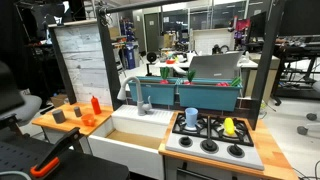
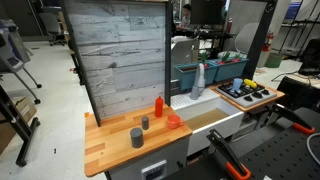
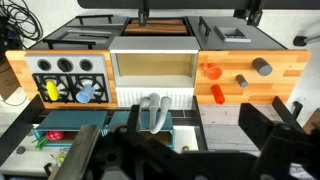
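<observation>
In the wrist view my gripper shows as dark shapes along the bottom, its fingers spread apart with nothing seen between them. It hangs over a toy kitchen. On the stove (image 3: 67, 68) stand a light-blue cup (image 1: 191, 115) and a yellow item (image 1: 229, 127). At the opposite end of the wooden counter (image 2: 103, 151) are a red bottle (image 2: 159, 106), an orange-red bowl (image 2: 175, 121), a larger grey cup (image 2: 137, 136) and a small grey cup (image 2: 145, 121). Between the two ends lies an empty sink (image 1: 135, 139) with a grey faucet (image 3: 155, 112).
Behind the sink and stove stands a teal shelf (image 1: 208, 95) with plants and red items. A whitewashed wood panel (image 2: 130, 70) rises behind the bottle and cups. Dark frame posts border the kitchen. The wooden counter has bare room around the cups.
</observation>
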